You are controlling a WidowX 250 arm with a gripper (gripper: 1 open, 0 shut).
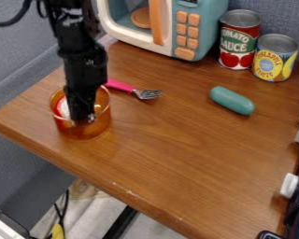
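My black gripper [79, 109] points down into an orange pot [97, 126] at the left of the wooden table. A white block-shaped object [63, 106] with some red shows inside the pot, partly hidden by the gripper. The fingertips are too dark and hidden to tell whether they are open or shut, or on what.
A pink-handled fork [134, 91] lies behind the pot. A teal cylinder [232, 101] lies at the right, with two cans [238, 42] and a toy microwave [200, 23] at the back. A dark appliance [297, 196] lines the right edge. The front middle is clear.
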